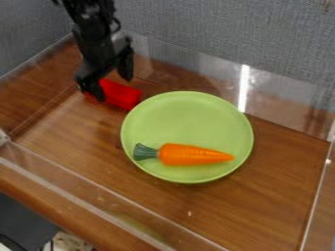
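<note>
An orange carrot (pixel 195 155) with a dark green top lies on the light green plate (pixel 183 123) at the centre right. A red object (pixel 120 96) lies on the wooden floor at the upper left, partly hidden behind my black gripper (pixel 105 69). The gripper hangs over the red object's left part with its fingers spread open. Whether a finger touches it I cannot tell.
Clear plastic walls edge the wooden floor (pixel 78 147), with grey padded walls at the back and left. Bare floor lies left of and in front of the plate.
</note>
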